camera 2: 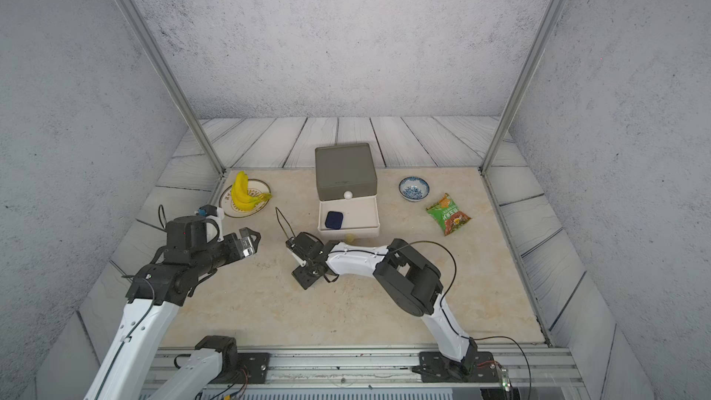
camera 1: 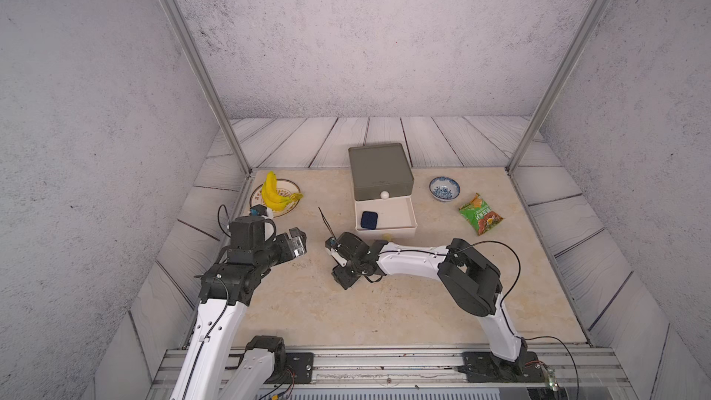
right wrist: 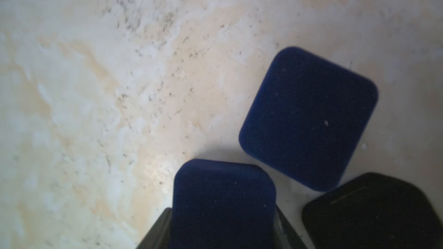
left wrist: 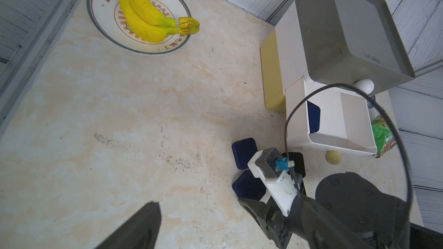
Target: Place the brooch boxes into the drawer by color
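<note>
A dark blue brooch box [right wrist: 223,198] sits between the fingers of my right gripper, one close along each side; whether they press on it is unclear. A second blue box [right wrist: 309,120] lies beside it on the table, with a black box [right wrist: 371,212] near its corner. In the left wrist view these are the gripped-at blue box [left wrist: 249,185], the other blue one [left wrist: 244,152] and the partly covered black one [left wrist: 296,162]. The pulled-out white drawer [camera 1: 403,231] has one blue box [camera 1: 369,220] at its left. My left gripper stands open and empty, over bare table.
Behind the lower drawer rises the grey upper drawer [camera 1: 380,166] of the cabinet. A plate [camera 1: 257,198] with bananas [camera 1: 274,191] stands at the left. A blue-white bowl [camera 1: 444,189] and a green snack bag [camera 1: 480,214] lie to the right. The front table is clear.
</note>
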